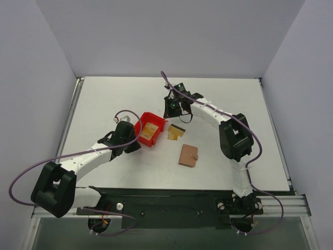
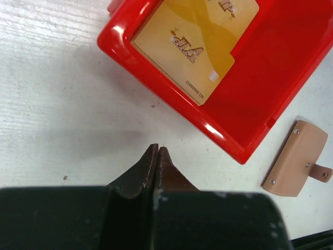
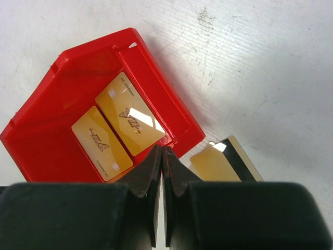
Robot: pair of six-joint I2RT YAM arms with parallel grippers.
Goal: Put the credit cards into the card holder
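Observation:
Gold VIP cards lie flat inside a red tray left of the table's middle. More gold cards, one with a dark stripe, rest on the table just right of that tray. A closed tan card holder with a snap strap lies nearer the front; it also shows in the left wrist view as a tan holder. My left gripper is shut and empty, close to the tray's left front side. Shut as well, my right gripper hovers by the tray's back right corner with nothing visible between its fingers.
Purple cables hang along both arms. Bare white table stretches right of the card holder, and the back left area is clear too. The table's front edge lies well in front of the card holder.

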